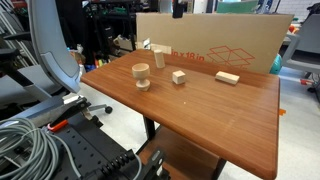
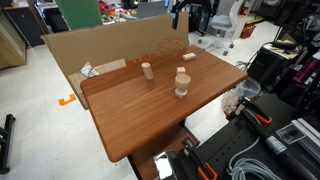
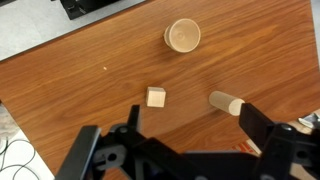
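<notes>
A pale stemmed cup [image 1: 141, 76] stands upright on the wooden table [image 1: 215, 115]. A small light cube [image 1: 179, 77] lies to its right, and a short upright cylinder [image 1: 159, 60] stands farther back. A flat pale block [image 1: 227, 78] rests near the cardboard. From above, the wrist view shows the cup [image 3: 183, 36], the cube [image 3: 156, 97] and the cylinder [image 3: 227, 102]. My gripper is open, its dark fingers wide apart with nothing held between them. It hangs high over the table, above all these objects.
An upright cardboard sheet [image 1: 215, 45] closes off the table's back edge. Cables [image 1: 30, 150] and a dark stand lie in front, off the table. The table's front part is bare in exterior view 1.
</notes>
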